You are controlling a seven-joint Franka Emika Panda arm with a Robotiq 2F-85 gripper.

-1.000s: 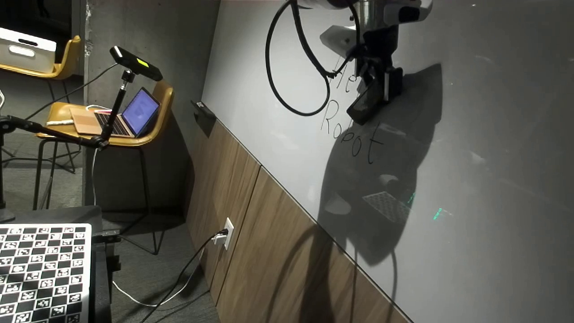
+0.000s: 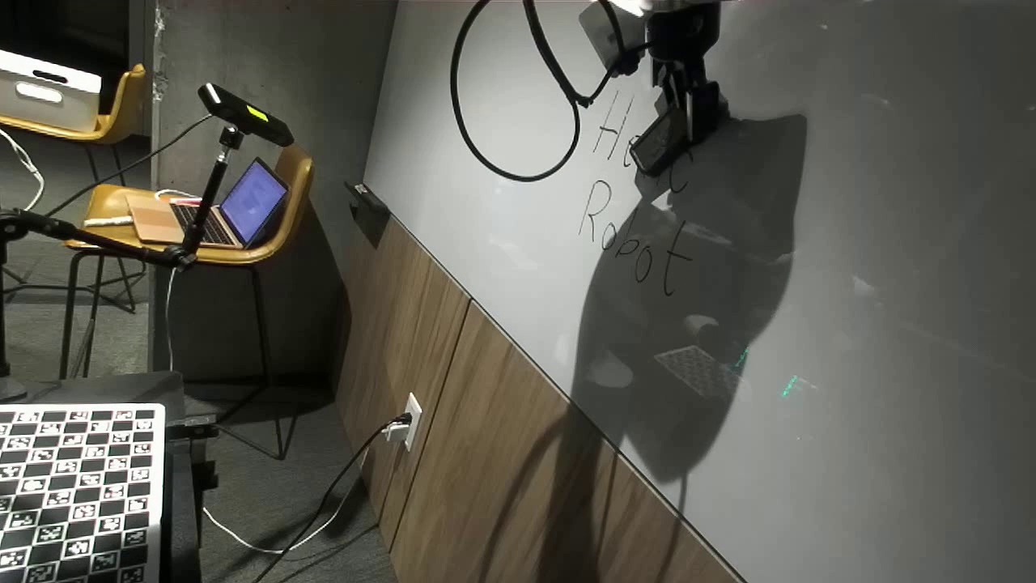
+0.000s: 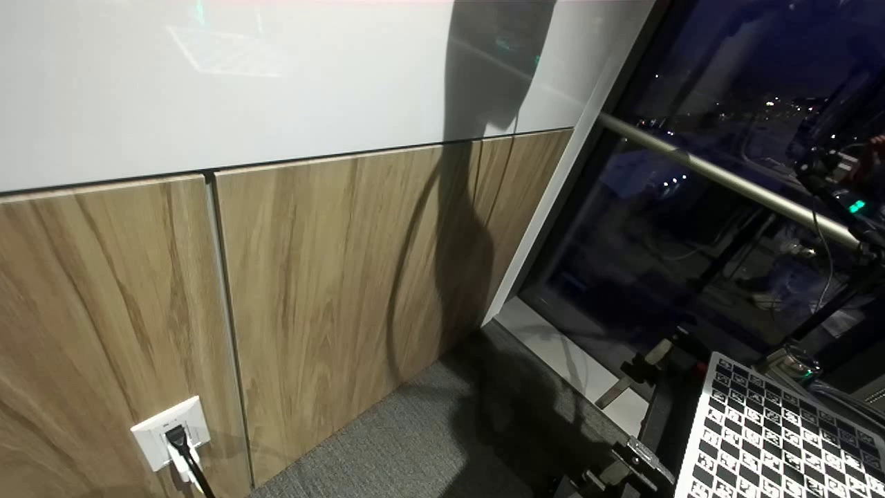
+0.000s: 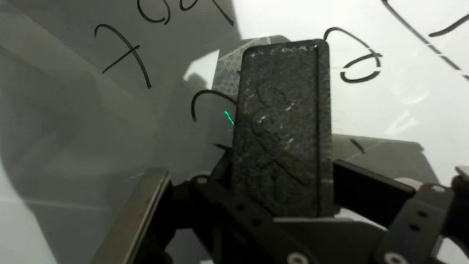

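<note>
A dark rectangular eraser (image 4: 281,123) stands between the fingers of my gripper, which is shut on it. In exterior view 1 the gripper (image 2: 687,107) and eraser (image 2: 660,142) are over the upper handwriting on the whiteboard (image 2: 903,291). Black letters "Robot" (image 2: 643,262) show below the eraser. Above them an upper word beginning with "H" (image 2: 612,126) is partly covered by the eraser. In the wrist view, black strokes (image 4: 361,66) show to the right of the eraser and more at its upper left. Whether the eraser touches the board I cannot tell.
A cable loop (image 2: 515,175) hangs left of the gripper. A small black object (image 2: 367,198) sits at the board's left edge. Wood panels (image 3: 332,274) run below the board. The arm's shadow covers part of the writing. The lower right of the board is bare.
With the eraser in it, my gripper has moved a little up the board, still at the upper word. More of "Robot" is uncovered now. The cable loop has shifted up and left.
</note>
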